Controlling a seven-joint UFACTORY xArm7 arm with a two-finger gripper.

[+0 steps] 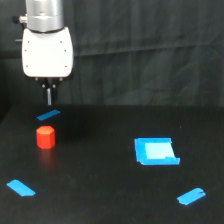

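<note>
A small red block [46, 137] stands on the black table at the left. Above and behind it hangs my gripper [49, 99], pointing down below the white hand of the arm [47, 54]. Its fingers look like a thin, dark, narrow shape, too small to tell whether they are open or shut. No object shows at the fingertips, and the block is clear of them. On the right, a white square [158, 151] edged with blue tape lies flat on the table.
Strips of blue tape mark the table: one behind the block [48, 115], one at the front left [20, 188] and one at the front right [190, 197]. Dark curtain [150, 60] hangs at the back. Between the block and the white square the table is bare.
</note>
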